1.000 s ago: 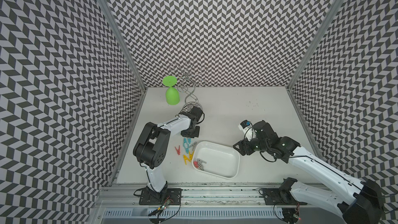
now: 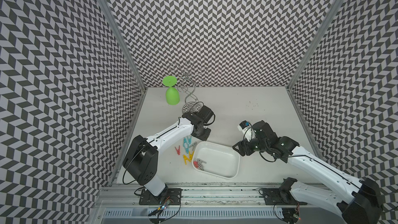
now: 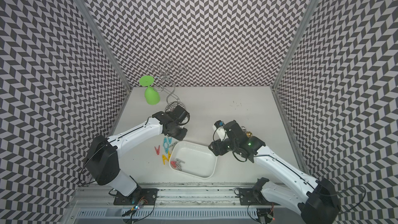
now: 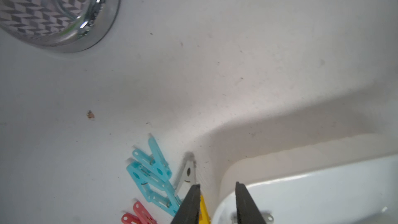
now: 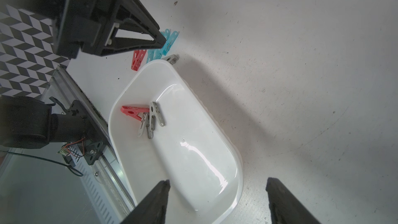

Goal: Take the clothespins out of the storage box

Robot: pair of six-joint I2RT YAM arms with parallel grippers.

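Note:
The white storage box (image 2: pixel 221 145) stands at the table's front middle. Inside it, at the left end, lie a red clothespin (image 5: pixel 135 111) and several grey clothespins (image 5: pixel 152 116). Outside, left of the box, are blue clothespins (image 4: pixel 151 170), a red clothespin (image 4: pixel 143 213), yellow clothespins (image 2: pixel 185 159) and a grey clothespin (image 4: pixel 185 177). My left gripper hovers above the box's back-left corner, its fingers apart with nothing held. Over the box's right end, my right gripper is open and empty, wider than the left.
A silver wire stand (image 2: pixel 191 107) with a round base is behind the left arm. Farther back on the left is a green goblet-shaped object (image 2: pixel 172 95). Bare table (image 2: pixel 232 103) stretches behind the box and to the right.
My left gripper has moved to the right, toward the box, and its arm has swung outward. The right arm, box and clothespins look unmoved.

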